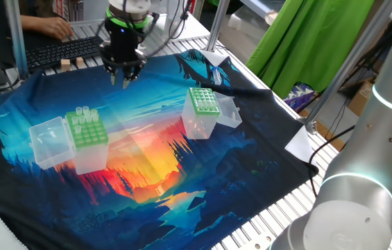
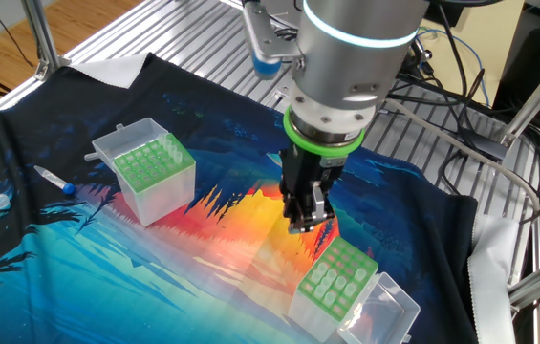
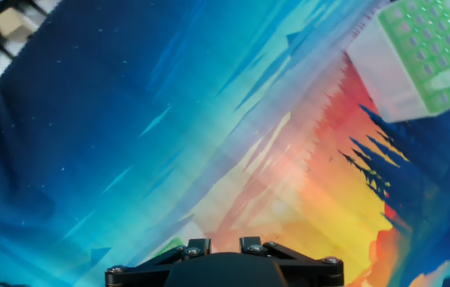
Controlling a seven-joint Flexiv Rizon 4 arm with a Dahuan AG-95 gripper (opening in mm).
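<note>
My gripper (image 1: 119, 82) hangs above the printed cloth, its fingers spread with nothing between them. In the wrist view the two fingertips of the gripper stand apart over bare cloth. Left in exterior view 1 is a clear box with a green rack (image 1: 88, 132); several clear tubes stand up from it. A second green-topped box (image 1: 202, 103) stands to the right, with clear pieces along one side of its rack. That box (image 3: 428, 56) fills the wrist view's upper right corner. In exterior view 2 my gripper (image 2: 310, 225) appears between both boxes, above them.
Open clear lids (image 1: 51, 142) (image 1: 229, 111) lie beside the boxes. A pen (image 2: 56, 180) rests on the cloth (image 2: 222, 258). Beyond the cloth are a keyboard (image 1: 64, 52), small wooden blocks (image 1: 65, 64) and a person's hand (image 1: 53, 28). Cloth between the boxes is clear.
</note>
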